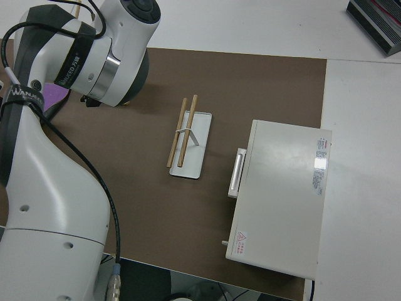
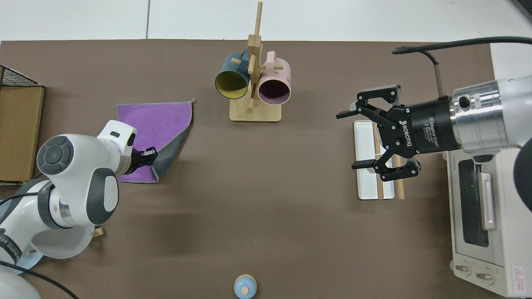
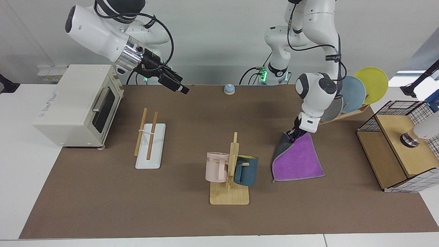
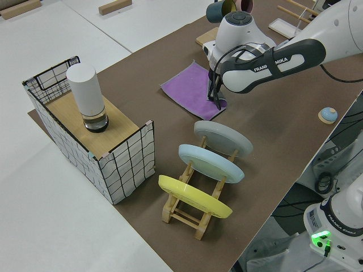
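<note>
My left gripper [image 2: 147, 155] points down at the purple-and-grey cloth [image 2: 154, 119] near its right edge, where the grey side is turned up; the left view [image 3: 294, 136] shows it low at the cloth's folded part, its fingertips too hidden to tell their state. My right gripper [image 2: 345, 139] stands open in the air over the white board [image 2: 365, 184] with two wooden rods, nothing between its fingers.
A mug tree [image 2: 254, 113] holds pink and teal mugs at the back. A white oven [image 2: 493, 254] stands right, a wire-sided shelf [image 2: 17, 129] left, a plate rack [image 4: 199, 224] behind the left arm, a small blue round object [image 2: 245, 284] at front. The middle is clear.
</note>
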